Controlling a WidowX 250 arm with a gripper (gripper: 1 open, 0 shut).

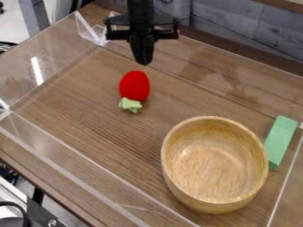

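My black gripper (142,33) is at the top centre, shut, with nothing visible between its fingers, above and behind a red object (135,86) that lies on the wooden table (83,133). A small light-green piece (129,106) lies just in front of the red object.
A large wooden bowl (213,164) sits at the lower right, with a long green block (281,142) to its right. A clear item (92,27) lies at the back left. The table's left and centre-right are largely clear.
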